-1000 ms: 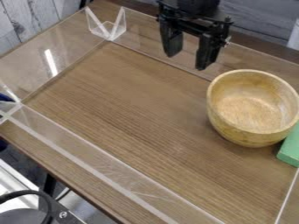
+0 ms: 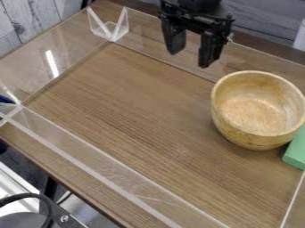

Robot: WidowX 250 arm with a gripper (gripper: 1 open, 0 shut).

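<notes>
My dark gripper [image 2: 191,44] hangs over the back of the wooden table at the top centre, its two black fingers pointing down. There is nothing between them. A large pale wooden bowl [image 2: 256,111] sits at the right of the table, below and right of the gripper and apart from it.
A green object [image 2: 295,147] lies at the right edge beside the bowl. Clear transparent tape or plastic pieces show at the back left and along the left. A black cable or ring [image 2: 36,200] is at the bottom left. The middle of the table is clear.
The gripper has shifted slightly up and to the left in the view. The bowl has not moved.
</notes>
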